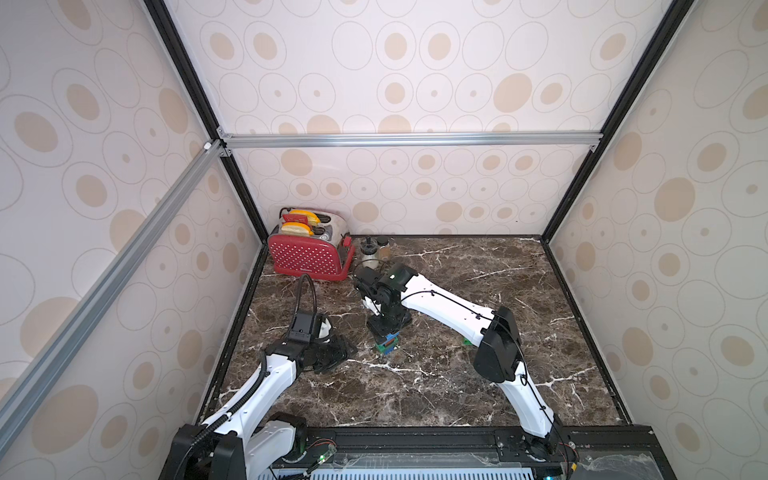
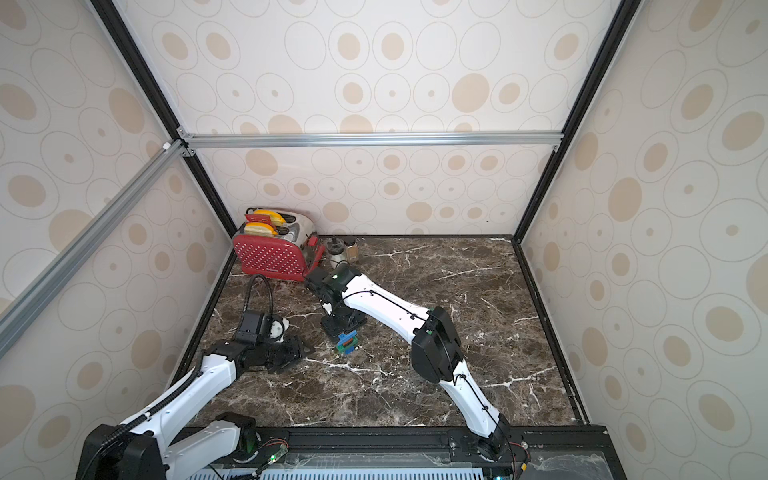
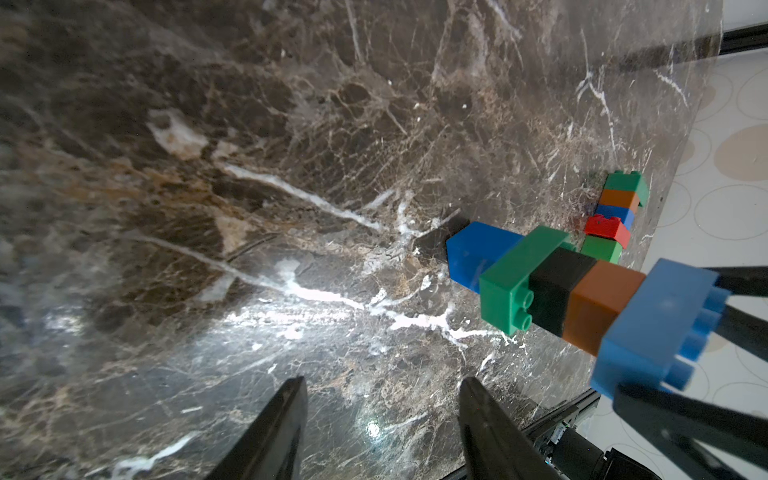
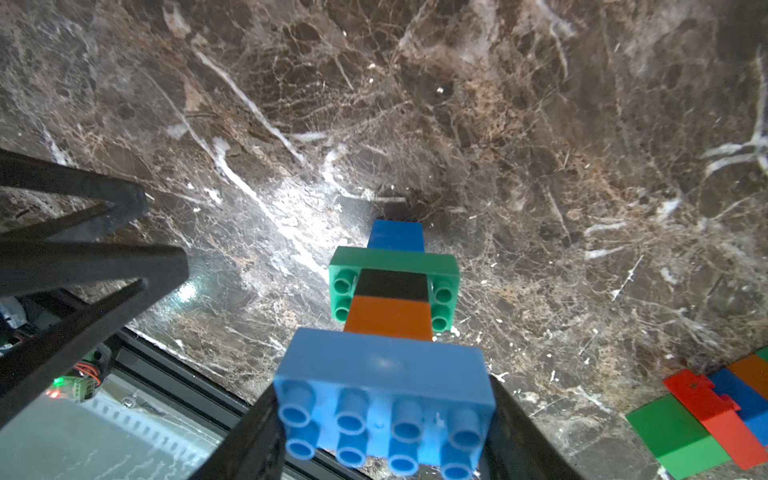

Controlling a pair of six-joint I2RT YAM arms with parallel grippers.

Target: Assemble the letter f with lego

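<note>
In the middle of the table my right gripper (image 1: 384,328) is shut on the light blue brick (image 4: 384,360) at the near end of a brick assembly. Orange (image 3: 600,300), black (image 3: 552,280), green (image 3: 512,284) and dark blue (image 3: 476,252) bricks follow along it, the green one crosswise. My left gripper stands open to the left of the assembly, nothing between its fingers.
A second group of green, red (image 4: 712,408), blue and orange bricks lies to the right. A red toaster (image 1: 308,256) and jars (image 1: 369,256) stand at the back left. The back right is clear.
</note>
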